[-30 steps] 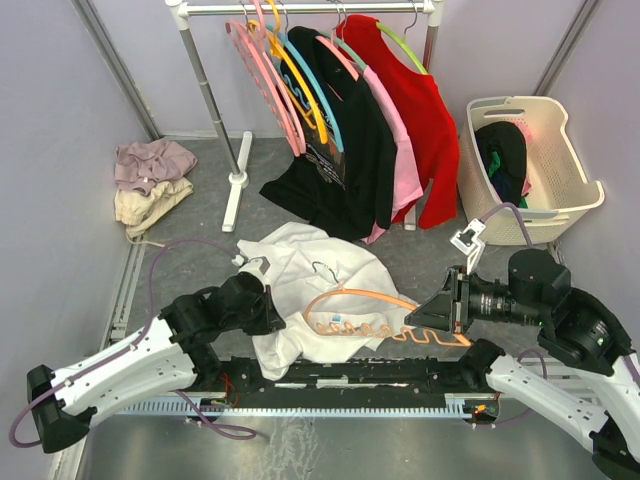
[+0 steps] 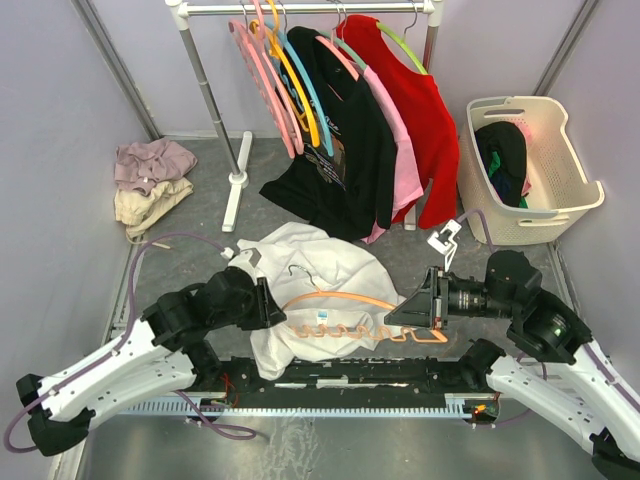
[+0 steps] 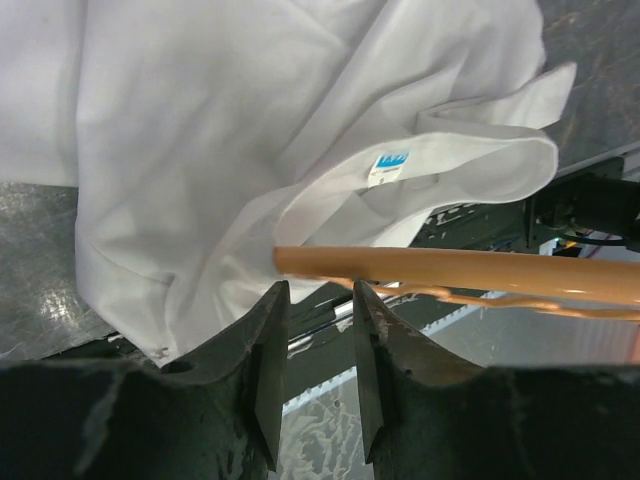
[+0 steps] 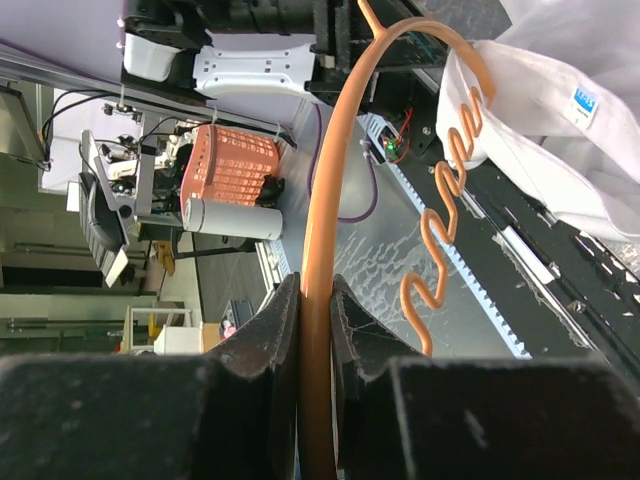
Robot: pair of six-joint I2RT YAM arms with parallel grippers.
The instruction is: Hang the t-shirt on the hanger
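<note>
The white T-shirt lies crumpled flat in the middle of the floor, with a small blue label in view. An orange hanger lies across it; in the left wrist view its end reaches into the shirt's collar. My left gripper is part open beside that end, nothing seen between its fingers. My right gripper is shut on the hanger's other side, which runs from the fingers to the shirt.
A rail with garments on hangers stands at the back. A white basket with clothes is at right. Folded clothes lie at left. A dark track runs along the front edge.
My right gripper has moved left with the orange hanger, whose end is now further left in the shirt. My left gripper has shifted slightly.
</note>
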